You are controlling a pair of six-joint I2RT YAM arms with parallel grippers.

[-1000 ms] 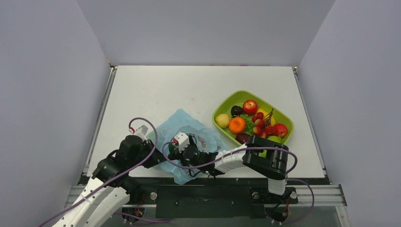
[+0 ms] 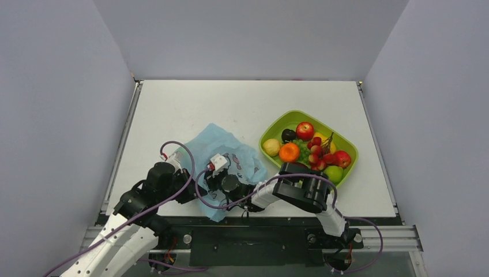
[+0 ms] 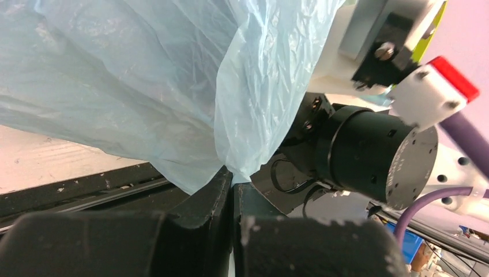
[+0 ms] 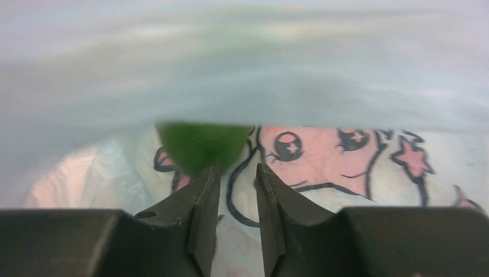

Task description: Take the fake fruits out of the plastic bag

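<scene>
The crumpled light-blue plastic bag point(image 2: 210, 138) lies at the front middle of the table. My left gripper is shut on a gathered fold of the bag point(image 3: 259, 98). My right gripper is inside the bag, its fingers part open; a blurred green object point(image 4: 202, 144) is just beyond them, over a printed pink-and-white surface point(image 4: 311, 156). In the top view the right gripper's tips are hidden by the arm.
A green basket point(image 2: 271, 128) full of fake fruits stands at the right, partly behind my right arm. The table point(image 2: 184, 104) is clear at the back. Walls bound both sides.
My right arm and gripper have shifted slightly within the bag, and the bag has spread a little toward the back left. The left arm has moved a little to the right.
</scene>
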